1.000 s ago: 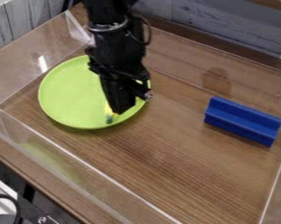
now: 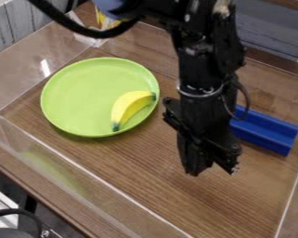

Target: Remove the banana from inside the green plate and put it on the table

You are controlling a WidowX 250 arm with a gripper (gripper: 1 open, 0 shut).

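The yellow banana (image 2: 131,107) lies inside the green plate (image 2: 77,93), towards the plate's right side. Off to the right of the plate, my black gripper (image 2: 208,160) hangs over the wooden table (image 2: 151,195), apart from the banana. Its fingers point downward and look dark against the arm, so their opening is hard to make out. No banana shows at the gripper.
A blue block (image 2: 265,131) rests on the table at right, partly behind the arm. The front middle of the table is bare. Clear side walls (image 2: 64,177) border the tabletop, and a yellowish item (image 2: 107,20) stands at the back left.
My arm has swung right and towards the front, from over the plate to the open table. The banana is now in plain view on the plate. Plate and blue block have stayed put.
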